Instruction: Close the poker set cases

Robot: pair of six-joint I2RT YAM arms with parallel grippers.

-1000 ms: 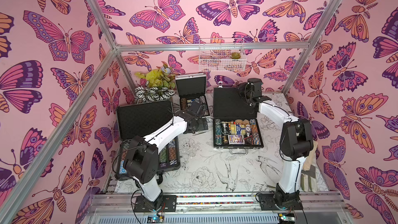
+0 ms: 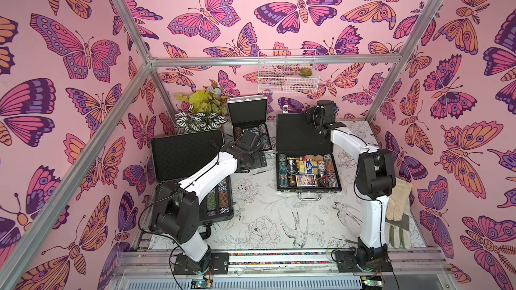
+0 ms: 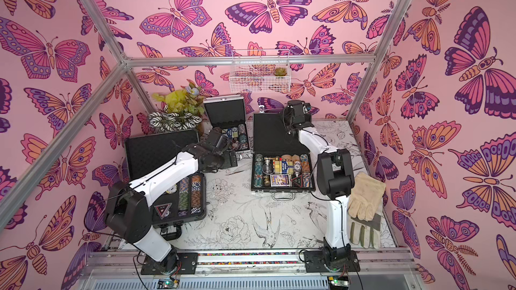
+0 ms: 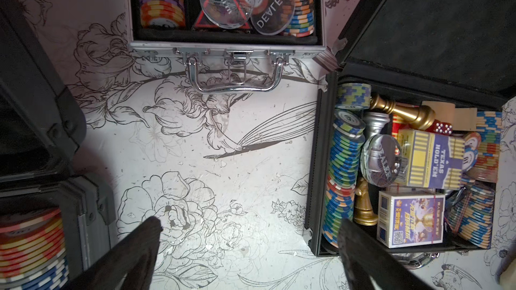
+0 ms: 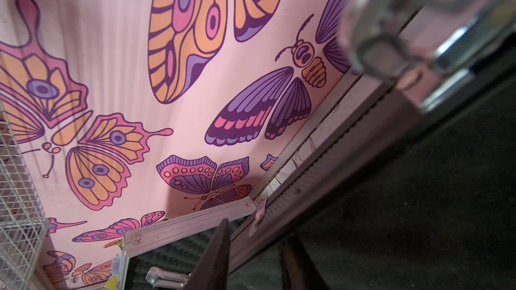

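Note:
Three poker set cases stand with their lids up. The left case (image 2: 230, 212) is large and black, with its lid (image 2: 185, 153) leaning back. A smaller silver-edged case (image 4: 225, 48) at the back holds chips and dealer discs. The right case (image 4: 317, 182) contains chips, card boxes and chess pieces, and its lid (image 2: 293, 134) is raised. Over the table between the cases, my left gripper is wide open and empty. At the far edge of the right lid is my right gripper, its fingers part open with the lid's rim close by; contact cannot be told.
A leafy plant (image 2: 201, 107) stands behind the left case. A wire basket (image 2: 288, 78) hangs on the back wall. Work gloves (image 3: 365, 196) lie at the right edge. The front middle of the table is clear.
My right arm has shifted a little to the left, bringing its gripper farther over the right lid. The left arm's elbow has swung outward to the left. All the lids stay up.

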